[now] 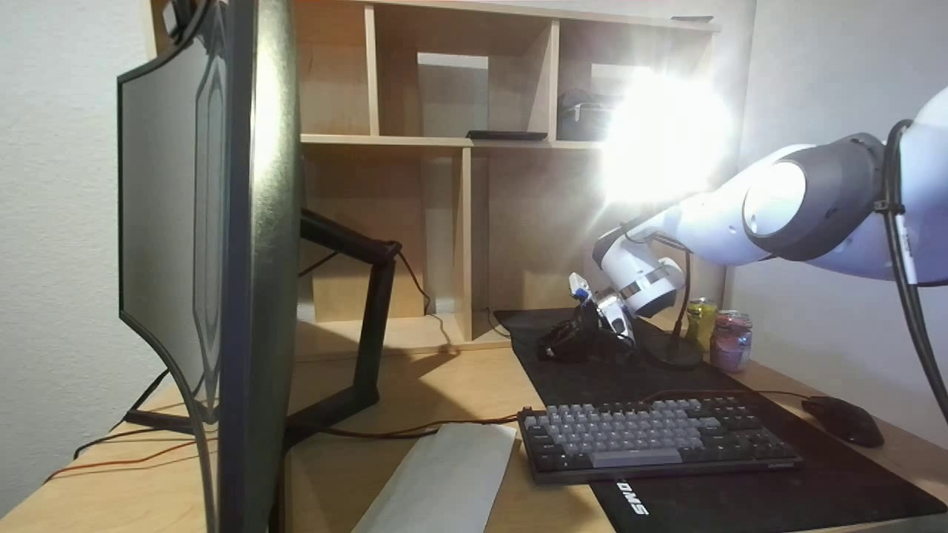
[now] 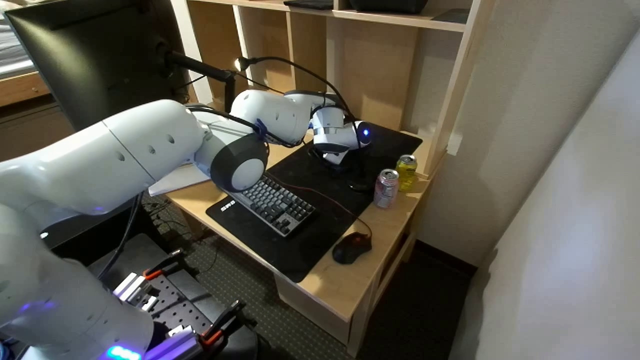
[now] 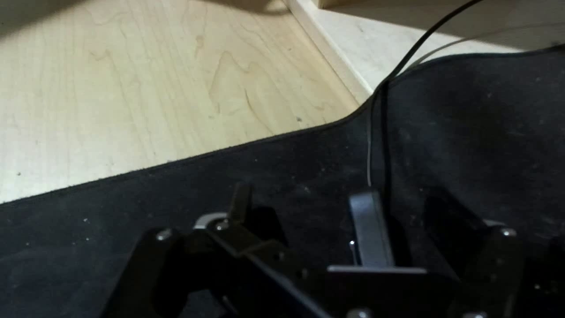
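Low over the far part of the black desk mat [image 3: 132, 212], my gripper stands open, pointing down. Between its fingers a small dark grey object shows against the dark mat surface. A thin black cable [image 3: 410, 50] comes from the shelf base over the mat's edge and runs down toward the small grey object between the fingers. From the side, the gripper [image 1: 569, 342] looks close to the mat near its back left edge. Whether it touches the mat cannot be told.
The lamp base [image 1: 671, 349] stands just right of my gripper. Beyond it are a yellow can [image 2: 406, 171] and a pink can [image 2: 386, 189]. A keyboard [image 1: 640, 435] and a mouse [image 2: 352, 248] lie toward the front. Shelving [image 1: 466, 240] rises behind; a monitor [image 1: 258, 266] stands left.
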